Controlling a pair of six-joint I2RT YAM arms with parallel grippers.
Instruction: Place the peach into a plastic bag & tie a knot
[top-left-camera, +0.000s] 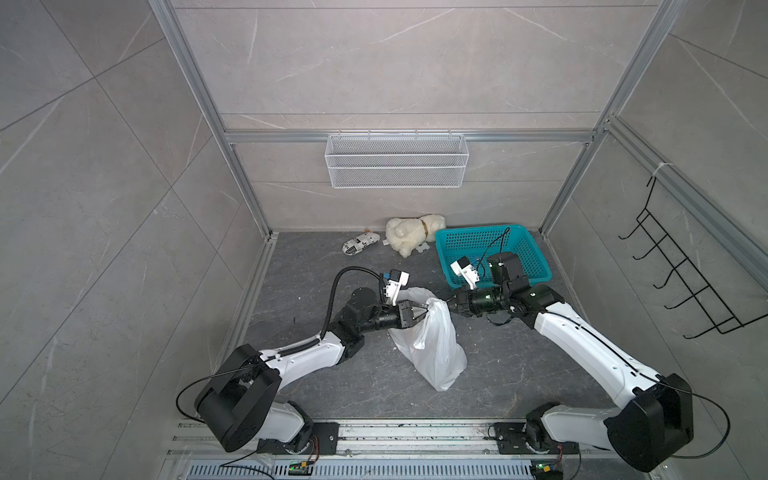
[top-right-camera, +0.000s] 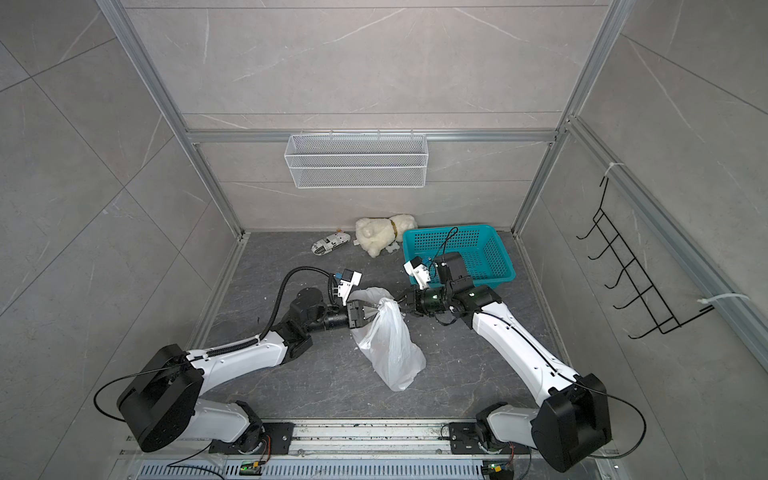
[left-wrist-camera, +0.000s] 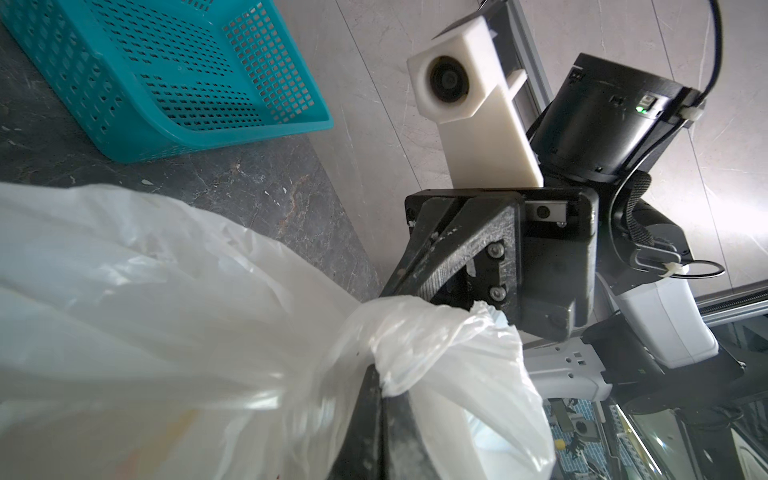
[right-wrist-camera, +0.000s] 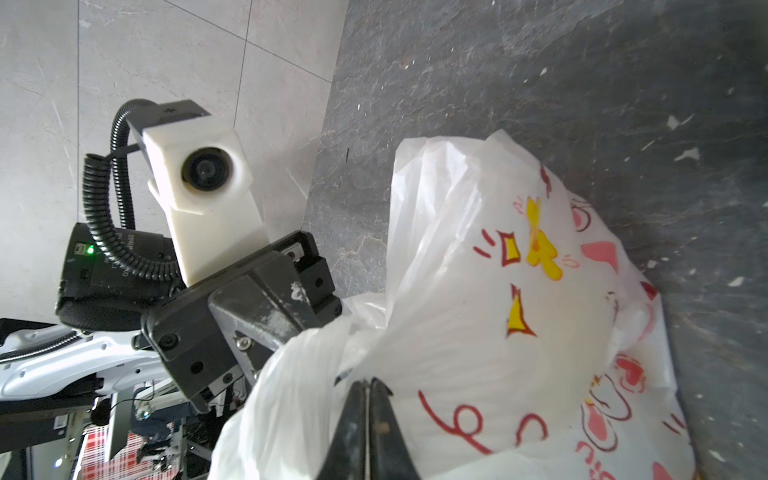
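Note:
A translucent white plastic bag (top-left-camera: 436, 356) with printed drawings sags on the grey floor, its gathered top raised between both grippers. In the left wrist view my left gripper is shut on the bunched top of the bag (left-wrist-camera: 200, 296). My right gripper has reached the gathered plastic from the right; its fingertips are close together at the bag (right-wrist-camera: 512, 336), partly covered, and I cannot tell whether they are shut on it. An orange tint shows faintly through the plastic in the left wrist view; no peach is clearly visible.
A teal basket (top-right-camera: 488, 256) stands at the back right, behind my right arm. A white plush toy (top-left-camera: 404, 232) and a small patterned object (top-left-camera: 356, 244) lie along the back wall. A wire rack (top-left-camera: 396, 160) hangs on that wall. Floor is clear either side of the bag.

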